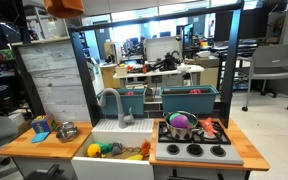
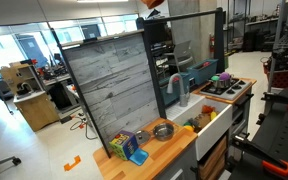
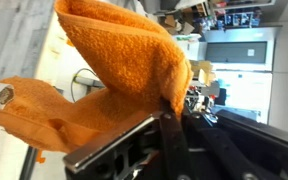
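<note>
An orange cloth (image 3: 124, 45) fills much of the wrist view, bunched and hanging in folds. My gripper is shut on it, its dark fingers pinching the fabric. In exterior view 1 only the lower part of the cloth (image 1: 64, 7) shows, at the top left, well above the counter. A small bit of the cloth (image 2: 152, 3) appears at the top edge of exterior view 2. Both exterior views leave the gripper itself out of frame.
Below are a wooden counter with a metal bowl (image 1: 67, 131) and a small box (image 1: 41, 124), a sink holding colourful toys (image 1: 116, 150), and a stove with a pot (image 1: 181, 124). A faucet (image 1: 117, 104) and a teal basket (image 1: 189, 100) stand behind. A dark frame rises around the counter.
</note>
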